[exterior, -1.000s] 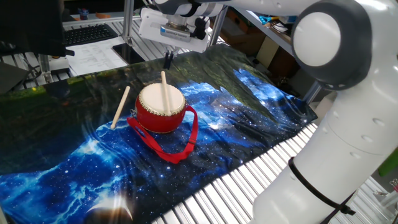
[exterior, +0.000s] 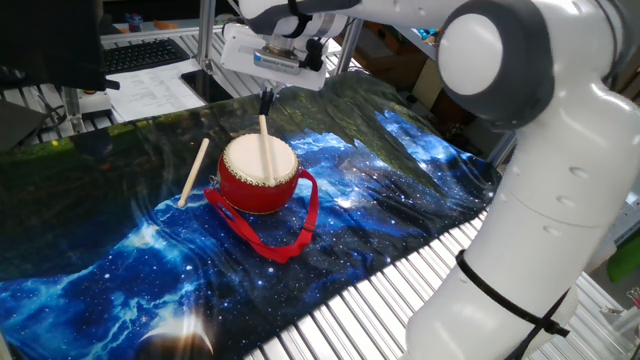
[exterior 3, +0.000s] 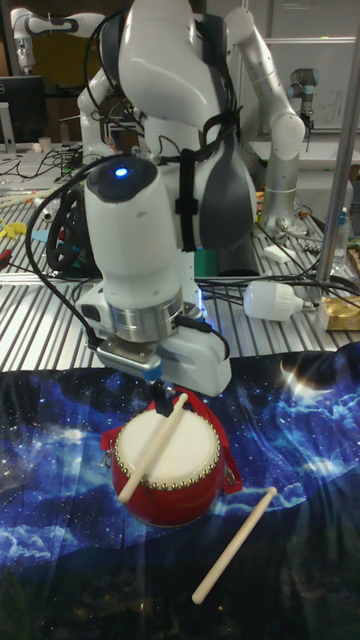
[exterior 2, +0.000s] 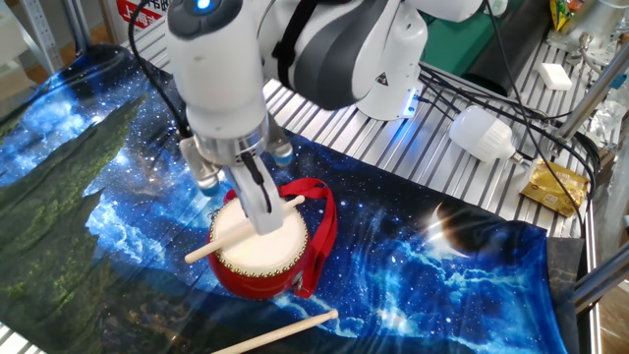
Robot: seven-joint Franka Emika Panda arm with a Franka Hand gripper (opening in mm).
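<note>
A red drum [exterior: 258,190] with a cream skin stands on the starry cloth, its red strap [exterior: 285,250] looped beside it. One wooden drumstick [exterior 3: 156,448] rests across the drum skin. The second drumstick [exterior: 194,172] lies on the cloth next to the drum. My gripper [exterior: 265,108] points down, its black fingertips right by the far end of the stick on the drum. In exterior view 3 the fingers [exterior 3: 160,403] show partly behind that stick; exterior view 2 hides them behind the hand. Whether they are closed around the stick is unclear.
The galaxy-print cloth [exterior: 380,230] is wrinkled, with free room around the drum. A white bulb [exterior 2: 482,133] and a gold packet [exterior 2: 553,187] sit beyond the cloth on the slatted table. A keyboard [exterior: 145,55] and papers [exterior: 150,92] lie behind.
The gripper has come slightly left and down to the stick's end, and the arm's elbow has shifted left. Earlier a gap showed between its fingers. Drum and both sticks look unmoved.
</note>
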